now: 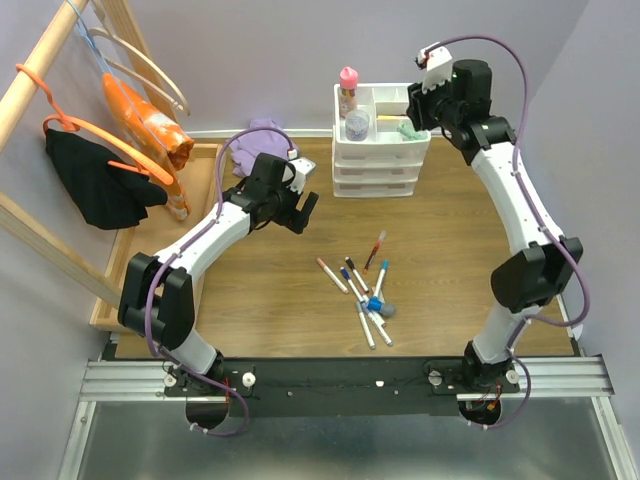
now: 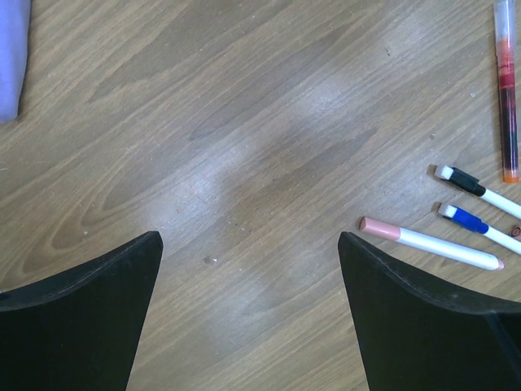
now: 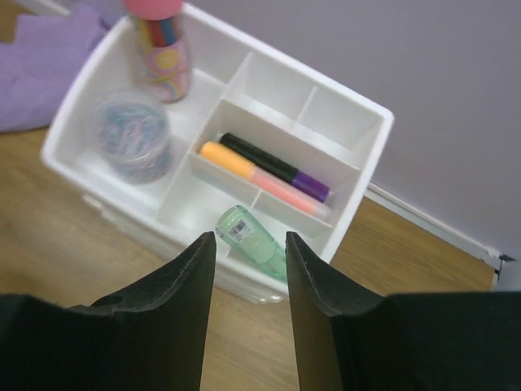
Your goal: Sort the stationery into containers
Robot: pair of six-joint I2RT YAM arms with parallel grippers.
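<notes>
On the wooden table lie several markers, among them a pink-capped one (image 2: pixel 431 244), a black-capped one (image 2: pixel 462 180), a blue-capped one (image 2: pixel 472 220) and a dark red pen (image 2: pixel 507 106). At the back stands a white organizer (image 1: pixel 376 150) with compartments. In its front part a pale green item (image 3: pixel 254 241) leans in a compartment; an orange-and-pink highlighter (image 3: pixel 264 181) and a black-and-purple marker (image 3: pixel 277 167) lie behind it. Over the organizer's right side, my right gripper (image 1: pixel 412 108) is part open, apart from the green item. My left gripper is open and empty over bare table.
A pink-lidded bottle (image 1: pixel 348 88) and a clear round tub (image 3: pixel 134 134) occupy the organizer's left side. Purple cloth (image 1: pixel 262 146) lies to its left. A wooden rack (image 1: pixel 50 240) with hangers fills the left edge. The table's right edge is clear.
</notes>
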